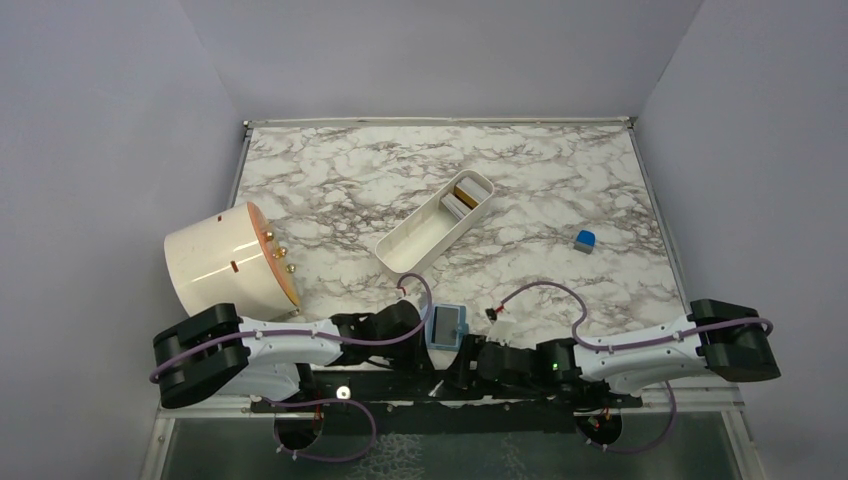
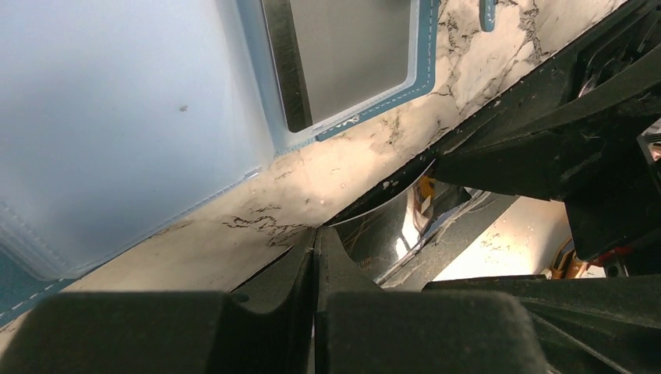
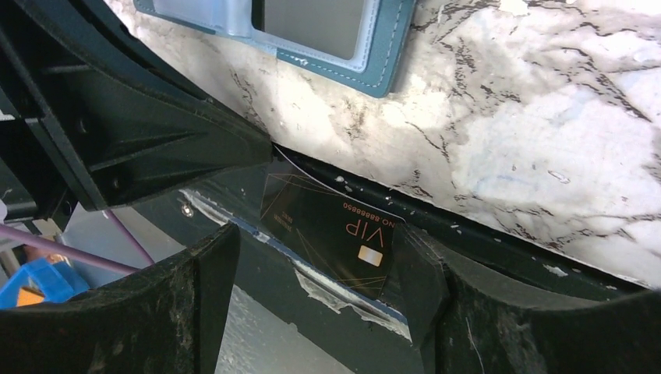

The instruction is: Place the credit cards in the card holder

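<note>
A thin black VIP card is tilted and slightly bowed near the table's front edge. In the left wrist view my left gripper is shut, one end of the card at its fingertips. My right gripper stands open, its two fingers spread around the card's face; one finger is at or very near the card's other end. Just behind the card, the light blue card holder lies open on the table, its clear sleeves showing.
A long white tray with several cards at its far end stands behind the holder. Farther right is a small blue block; at left lies a cream drum-shaped container. Both arms crowd the front edge. The back and right of the table are mostly clear.
</note>
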